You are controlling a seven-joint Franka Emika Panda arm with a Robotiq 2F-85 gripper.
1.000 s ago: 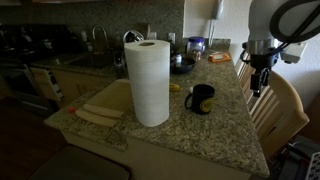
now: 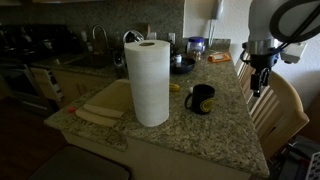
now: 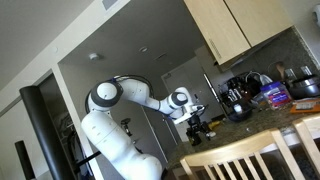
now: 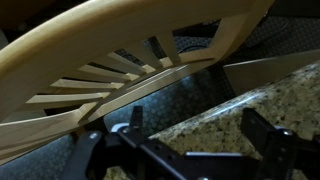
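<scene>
My gripper (image 2: 262, 84) hangs over the right edge of the speckled counter (image 2: 225, 130), close to a wooden chair. In the wrist view the open gripper has its two dark fingers well apart, with only the counter edge and floor below and nothing between them. A black mug (image 2: 200, 99) with a yellow mark stands on the counter, left of the gripper and apart from it. Further left, a tall white paper towel roll (image 2: 149, 85) stands upright.
The wooden chair (image 4: 110, 85) with a curved back is directly beside the counter edge. A pale cutting board (image 2: 115, 97) lies left of the roll. Towards the back are a dark bowl (image 2: 182, 66) and a clear tub (image 3: 275, 94). The counter's front right is bare.
</scene>
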